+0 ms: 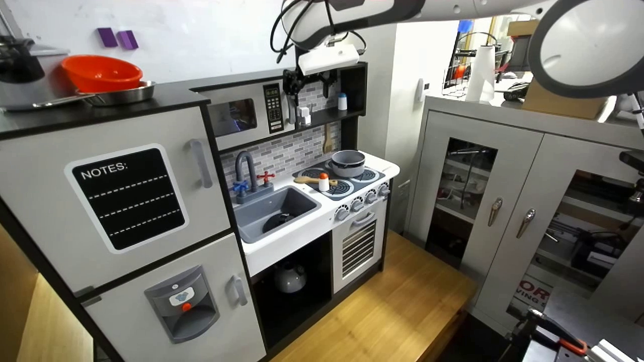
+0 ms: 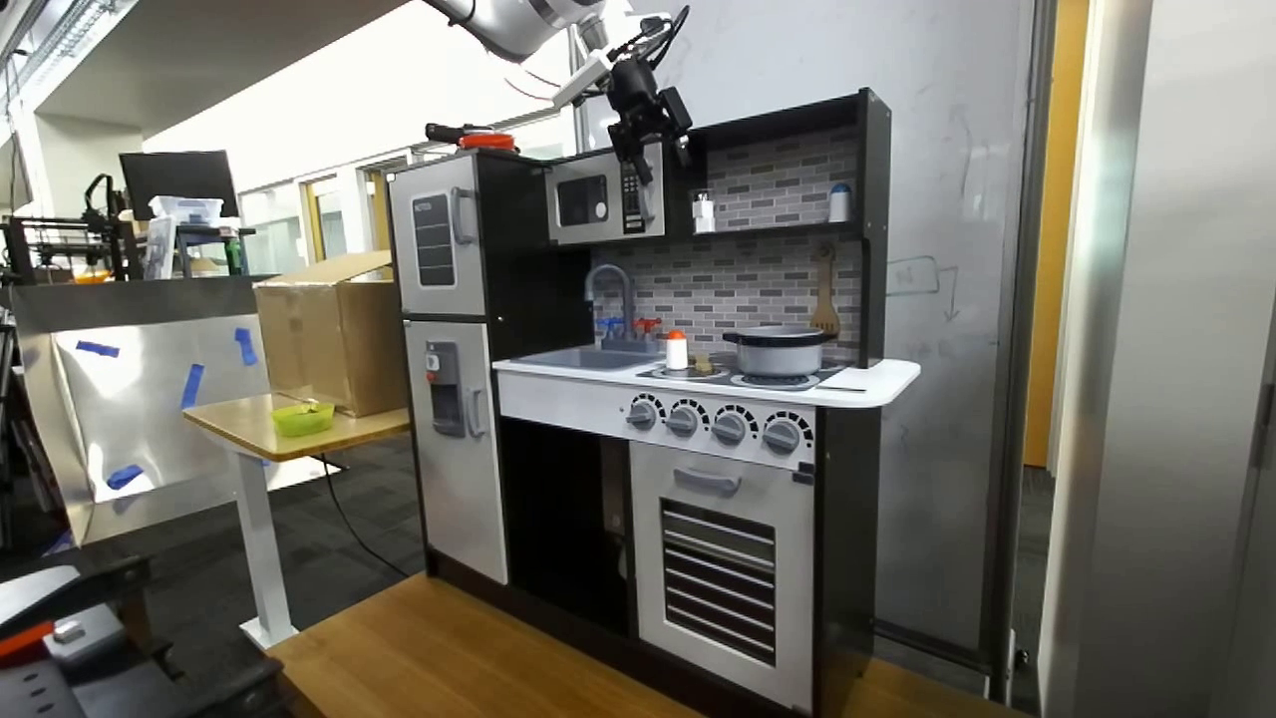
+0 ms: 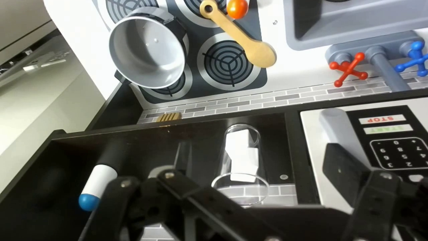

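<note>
My gripper hangs open above the upper shelf of the toy kitchen, its two dark fingers wide apart with nothing held. Between and beyond them in the wrist view stands a clear glass [image 3: 242,156] with white pieces inside. From the exterior, the gripper [image 1: 311,96] is at the height of the microwave [image 2: 604,197], close to its right end, and the clear glass [image 2: 703,213] sits on the shelf just right of the microwave. A white shaker with a blue top [image 3: 96,186] is farther along the same shelf. Contact between fingers and glass does not show.
A grey pot [image 1: 348,164], a wooden spoon [image 3: 244,38] and an orange-topped shaker [image 2: 677,351] are on the stove. Left of it lies the grey sink [image 1: 277,211]. The shelf's side wall [image 2: 876,227] and the microwave handle [image 3: 343,134] bound the space around the gripper.
</note>
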